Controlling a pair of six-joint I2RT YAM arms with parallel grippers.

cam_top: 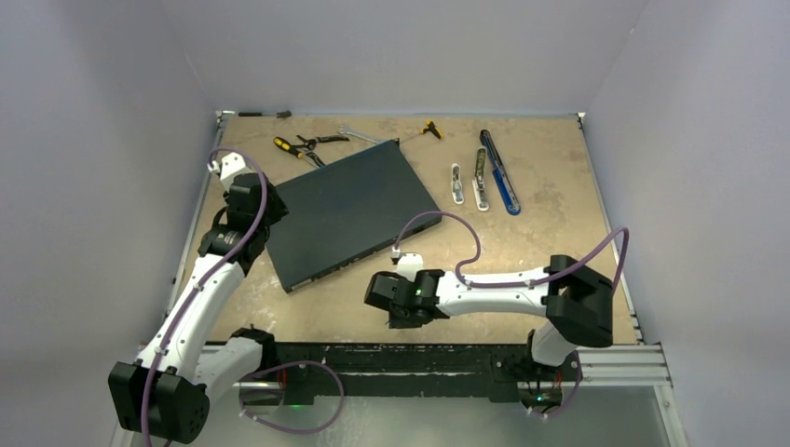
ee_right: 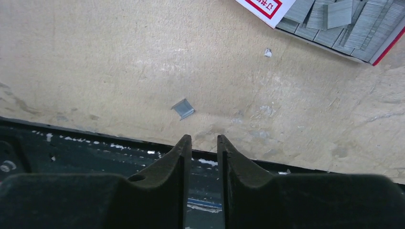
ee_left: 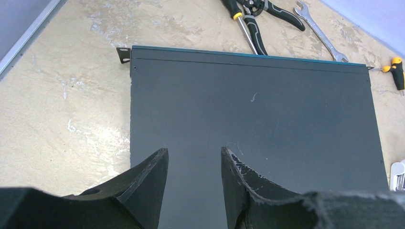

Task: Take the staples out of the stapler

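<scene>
Two small white staplers [cam_top: 456, 183] stand at the back right, the second showing a long upright part. A red-and-white staple box [ee_right: 370, 33] holds stacks of staples at the top right of the right wrist view, with a small staple strip [ee_right: 183, 109] loose on the table below it. My right gripper hangs over the front table edge, part open, with nothing visible between its fingers. My left gripper is open above the dark panel [ee_left: 253, 105], holding nothing.
A blue long stapler [cam_top: 505, 183] lies beside the small ones. Pliers [ee_left: 286, 15], a wrench [ee_left: 319, 33] and a yellow-handled tool [ee_left: 397, 74] lie behind the panel. The table's right side is otherwise clear.
</scene>
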